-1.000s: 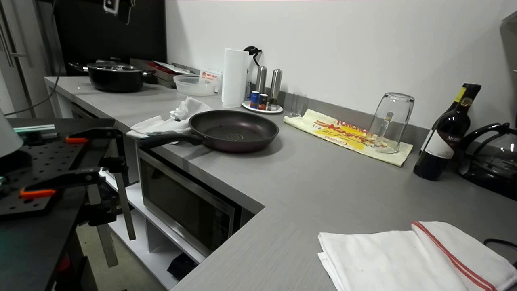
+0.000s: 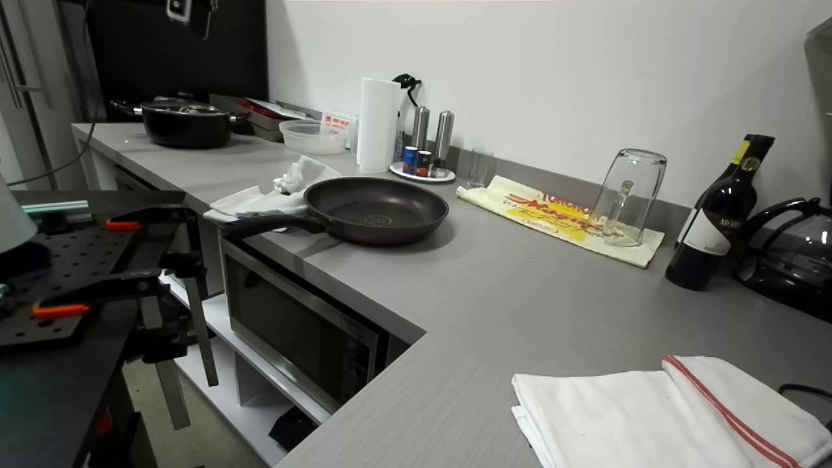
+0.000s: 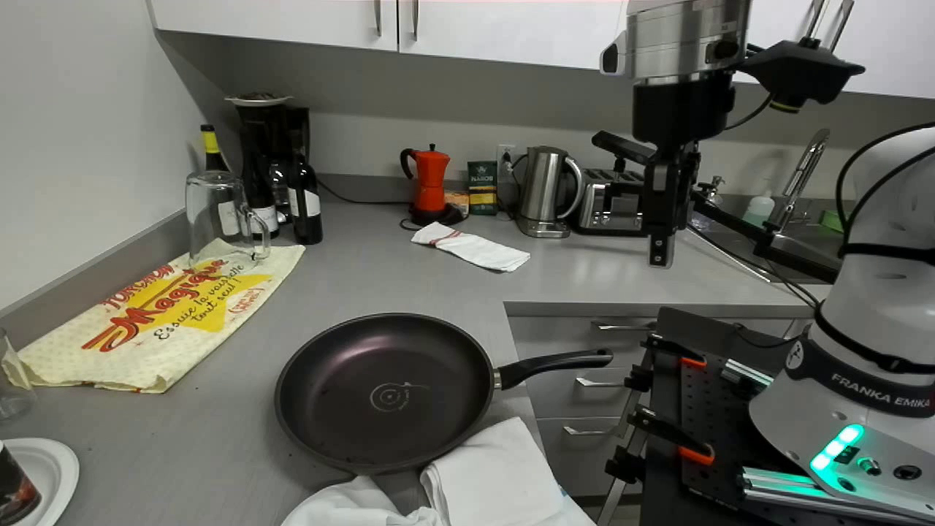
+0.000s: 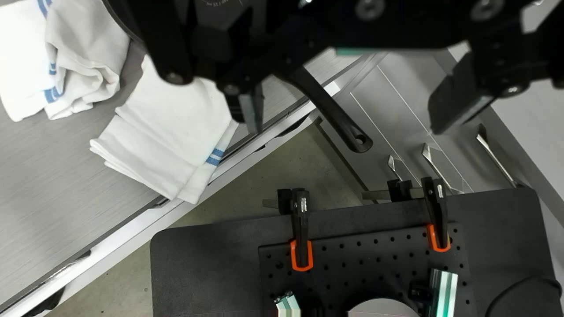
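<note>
A dark frying pan (image 3: 386, 394) lies on the grey counter, its black handle (image 3: 561, 363) sticking out past the counter edge. My gripper (image 3: 659, 250) hangs in the air, pointing down, to the right of that handle and higher up. In the wrist view the gripper is open, its fingers (image 4: 251, 112) far apart. The pan handle (image 4: 338, 119) shows below the gap, with nothing held. Much of the pan is hidden there behind the gripper body. White towels (image 4: 169, 127) with blue stripes lie beside the pan. Only a bit of the arm (image 2: 191, 12) enters exterior view 1.
A glass mug (image 2: 630, 199) stands upside down on a yellow printed cloth (image 2: 546, 214). Dark wine bottles (image 2: 714, 218) stand near a coffee pot (image 2: 795, 249). A red-striped white towel (image 2: 624, 413) lies at the front right. Clear counter stretches between pan and towel.
</note>
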